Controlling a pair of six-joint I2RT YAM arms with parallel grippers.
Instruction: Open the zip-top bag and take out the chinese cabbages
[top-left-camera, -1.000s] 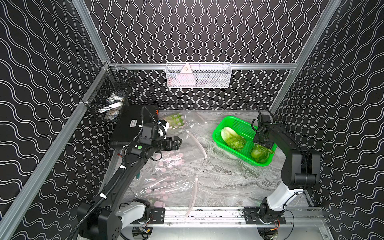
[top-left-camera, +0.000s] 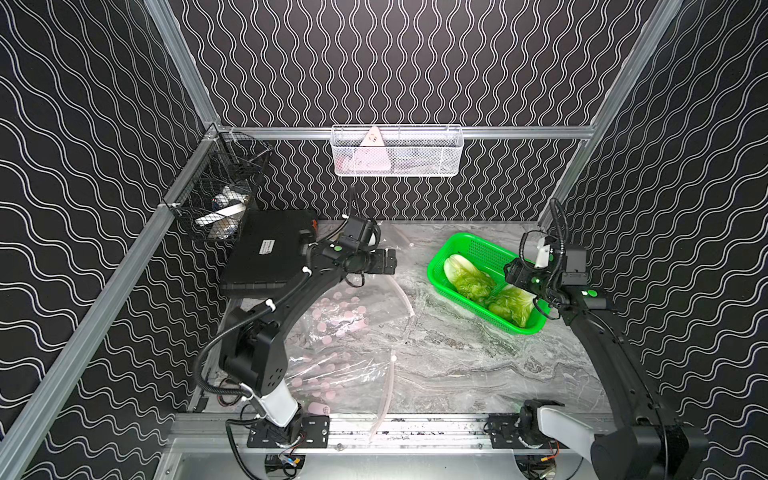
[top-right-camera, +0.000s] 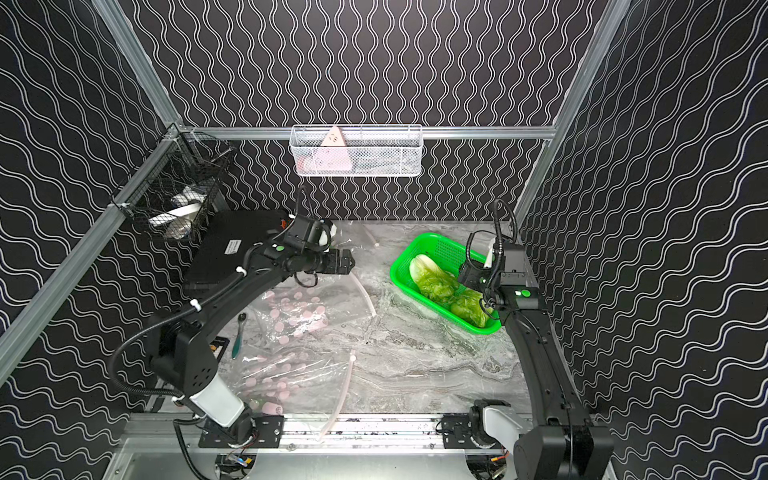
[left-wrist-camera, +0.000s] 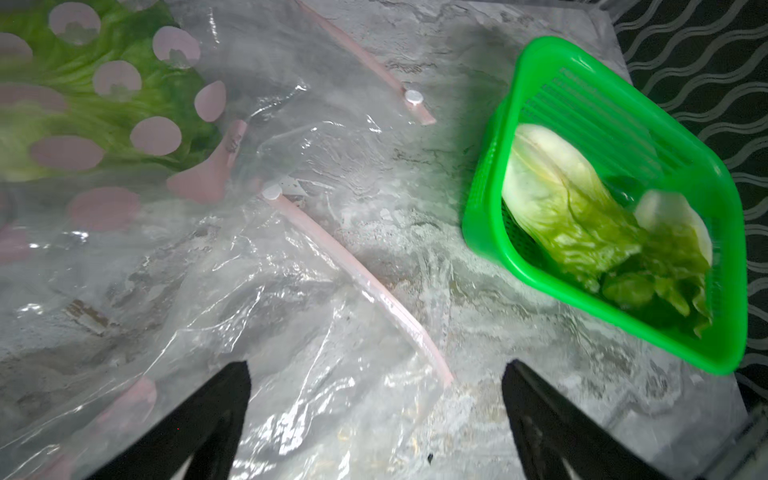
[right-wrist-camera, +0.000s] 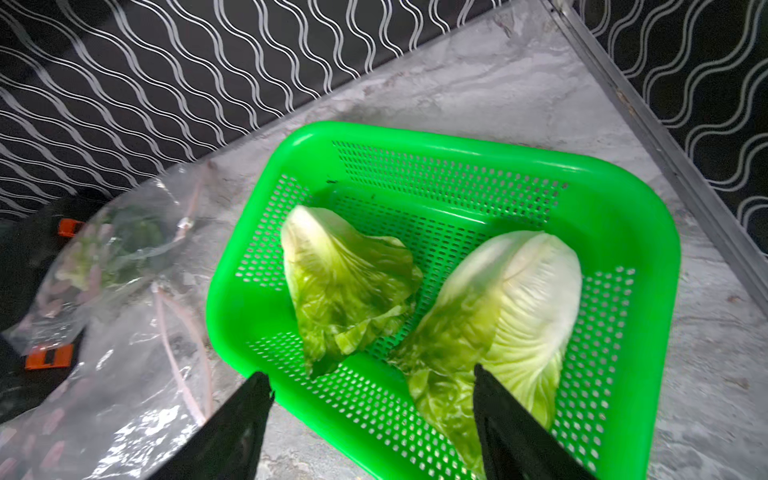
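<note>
Two Chinese cabbages lie in the green basket (right-wrist-camera: 624, 180): one (right-wrist-camera: 348, 276) nearer the bags and a paler one (right-wrist-camera: 512, 304) beside it. My right gripper is part open above the basket, nothing between its fingers. My left gripper hangs open and empty over clear zip bags. One flat bag with a pink zip strip (left-wrist-camera: 360, 276) lies below it. Leafy green shows inside another dotted bag (left-wrist-camera: 120, 104) at the back, which the left arm hides in the top left view. A further flat bag (top-left-camera: 336, 376) lies at the front.
A black case (top-left-camera: 268, 252) stands at the left rear. A white mesh basket (top-left-camera: 397, 152) is fixed on the back wall. The grey marble table (top-left-camera: 456, 368) is bare in front of the green basket.
The right arm let go of the right-hand cabbage in the basket, rose, and swung right. My left gripper has moved right and back, now covering the green in the rear bag.
</note>
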